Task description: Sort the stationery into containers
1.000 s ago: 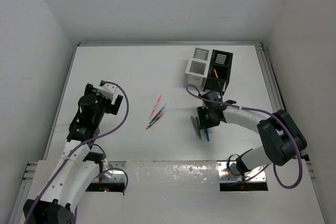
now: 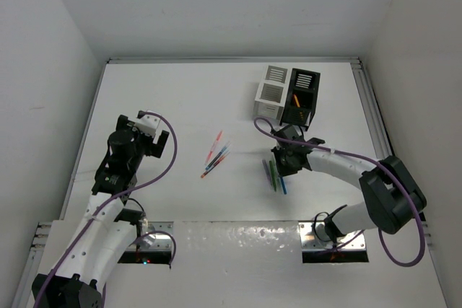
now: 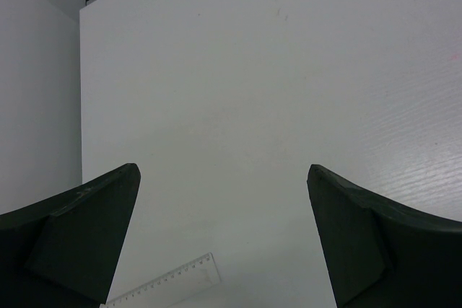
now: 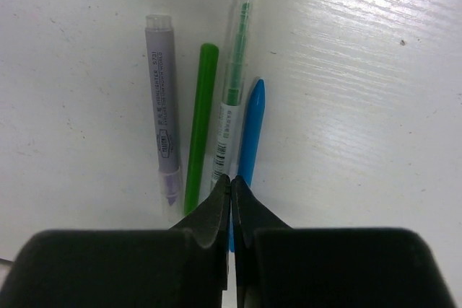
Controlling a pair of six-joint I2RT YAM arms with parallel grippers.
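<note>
Four-pen row in the right wrist view: a lilac highlighter [image 4: 164,99], a green pen [image 4: 201,120], a clear-barrelled pen with green inside [image 4: 234,77] and a blue pen [image 4: 251,131]. My right gripper is shut with nothing between its fingers; its tips overlap the lower part of the blue pen in the picture, and I cannot tell whether they touch it. A white container [image 2: 265,110] and a black container [image 2: 294,116] stand behind, the black one with an orange item [image 2: 297,100] inside. My left gripper hangs open and empty; a clear ruler [image 3: 173,281] lies near it.
Several more pens, including a red one [image 2: 214,146] and a blue one [image 2: 217,156], lie at mid-table. Bare table [image 2: 177,84] spreads across the back left. Raised rails and walls bound the table's sides and back.
The right arm has shifted slightly, its elbow a little lower and to the right. My right gripper closed over the row of four pens but caught none of them. The left arm, pens and containers look unmoved.
</note>
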